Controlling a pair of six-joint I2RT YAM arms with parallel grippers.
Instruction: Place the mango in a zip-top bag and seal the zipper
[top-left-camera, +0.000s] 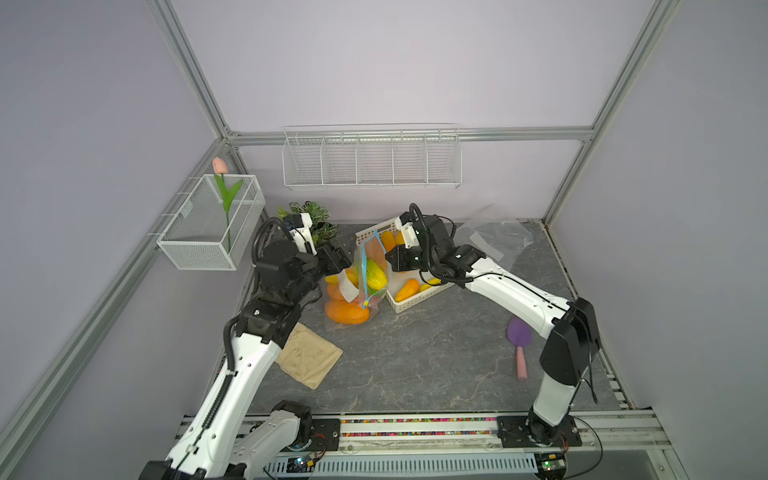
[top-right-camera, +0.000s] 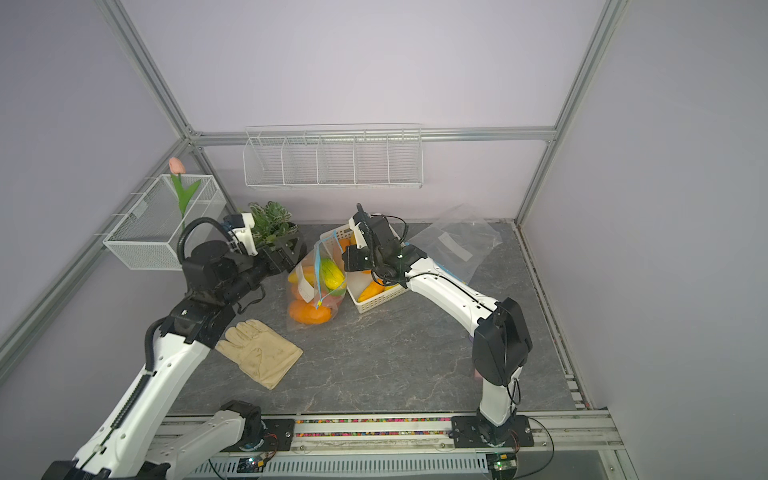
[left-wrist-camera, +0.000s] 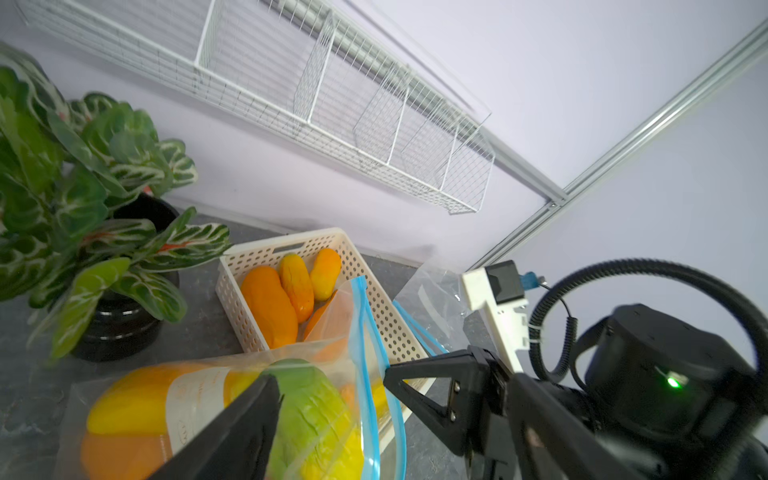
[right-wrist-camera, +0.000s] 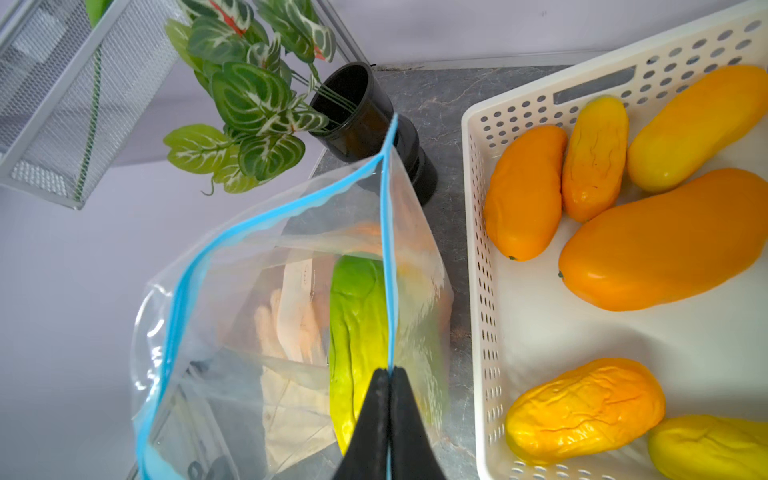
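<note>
A clear zip bag (right-wrist-camera: 240, 336) with blue strips (top-left-camera: 364, 268) stands left of the basket, holding orange fruits (top-left-camera: 346, 312) and a green-yellow fruit (right-wrist-camera: 356, 320), seen through the plastic. My right gripper is shut on the bag's blue zip edge at its right side; the other strip curves away, leaving the mouth open. My left gripper is open above and beside the bag, with nothing held; the bag lies beyond its fingers in the left wrist view.
A white basket (right-wrist-camera: 476, 320) holds several mangoes. A potted plant (top-right-camera: 272, 220) stands behind the bag, a spare bag (top-left-camera: 492, 236) at back right. A beige glove (top-right-camera: 260, 356) and purple turner (top-left-camera: 520, 332) lie on the table. The front middle is clear.
</note>
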